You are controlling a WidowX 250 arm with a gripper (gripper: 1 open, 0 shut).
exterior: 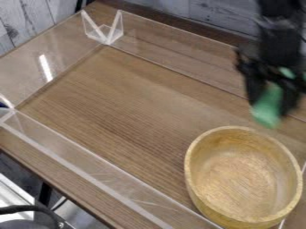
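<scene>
My dark gripper (270, 82) is at the upper right, motion-blurred, shut on a green object (269, 109). The green object hangs just above and behind the rim of a round tan bowl (242, 174), which sits at the lower right. The fingertips are too blurred to make out clearly.
A wooden tabletop (114, 116) fills most of the view, clear in the middle and left. Clear plastic walls run along its left and front edges, with a small clear bracket (104, 29) at the back left. Wooden panelling lines the back.
</scene>
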